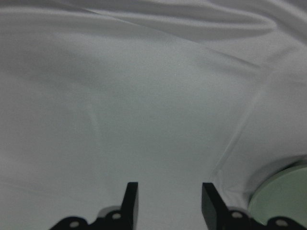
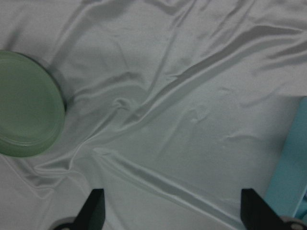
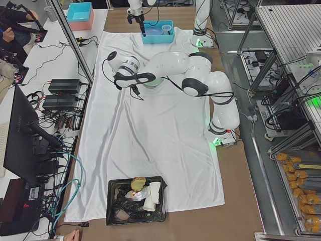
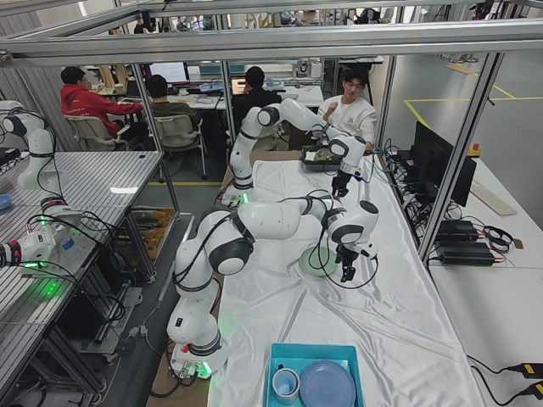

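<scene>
A green plate [image 4: 310, 261] lies on the white cloth [image 3: 150, 150], partly hidden by arms in both camera views. My left gripper [image 3: 134, 91] hangs over the cloth beside it; in the left wrist view the plate [image 1: 280, 199] is at lower right, and the fingers stand open over bare cloth. My right gripper [image 4: 347, 264] is open too, between the plate and the blue bin [image 4: 352, 365]. In the right wrist view the plate [image 2: 26, 103] is at left and the bin's edge [image 2: 288, 158] at right, with only cloth between the fingers.
The blue bin holds a blue plate [image 4: 327, 386] and a cup [image 4: 285, 386]. At the opposite end stands a black tray [image 3: 113, 201] of food scraps and wrappers. A monitor and cables line one side; the cloth between is largely clear.
</scene>
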